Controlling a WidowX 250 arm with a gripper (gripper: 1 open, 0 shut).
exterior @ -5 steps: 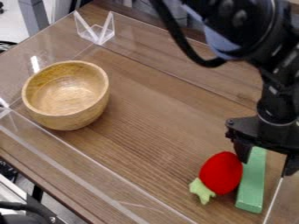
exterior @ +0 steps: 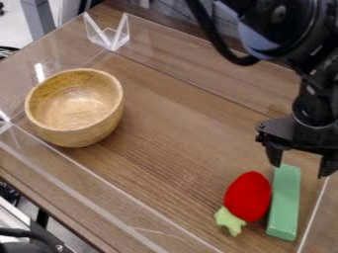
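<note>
My gripper (exterior: 298, 156) is at the right of the camera view, open, above the upper end of a green rectangular block (exterior: 284, 210) lying on the wooden table. Just left of the block lies a red, rounded object with a pale green top (exterior: 247, 195), like a strawberry or pepper. The arm hides what lies behind the gripper.
A wooden bowl (exterior: 74, 107) stands at the left. A small clear plastic stand (exterior: 109, 31) is at the upper left. The middle of the table is clear. The table's edge runs along the lower left.
My gripper has moved upward in the picture, uncovering more of the green block's upper end. The block and the red object have stayed in place.
</note>
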